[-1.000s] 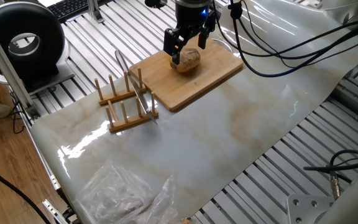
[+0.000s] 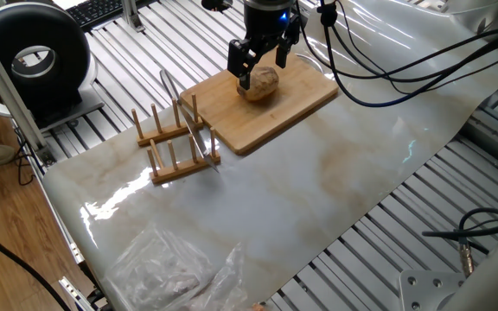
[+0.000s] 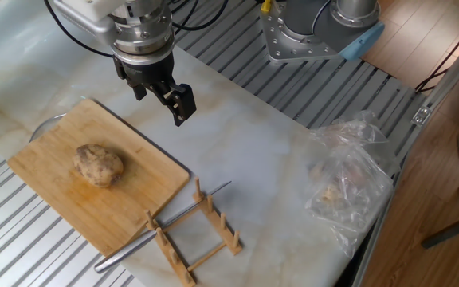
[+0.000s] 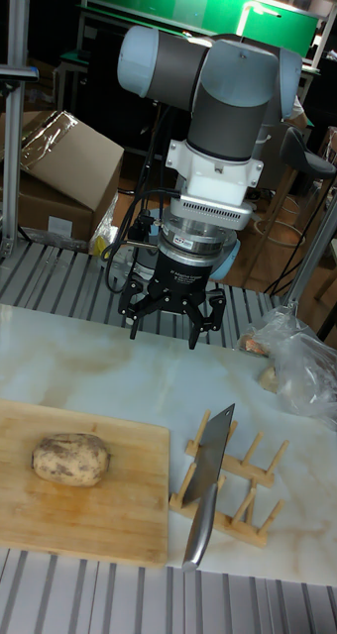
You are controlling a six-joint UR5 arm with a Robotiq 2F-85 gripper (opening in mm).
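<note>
A brown potato [image 3: 99, 165] lies on a wooden cutting board [image 3: 62, 143], near its middle. Resting in a small wooden peg rack [image 3: 227, 231] is a knife [image 4: 208, 465]; its silver handle [image 4: 200, 532] sticks out toward the near edge in exterior view 3. My gripper [image 4: 165, 330] hangs in the air above the table, its two black fingers spread wide and nothing between them. In exterior view 3 it appears beyond the board and rack; in exterior view 1 a finger [image 2: 244, 79] overlaps the potato from the camera's side, clear of it in the other views.
A crumpled clear plastic bag [image 3: 349, 187] with something inside lies at the table's end beyond the rack. Black cables [image 2: 405, 102] loop beside the arm. The marbled sheet [image 2: 292, 216] is bare between the board, the bag and the robot base [image 3: 293, 28].
</note>
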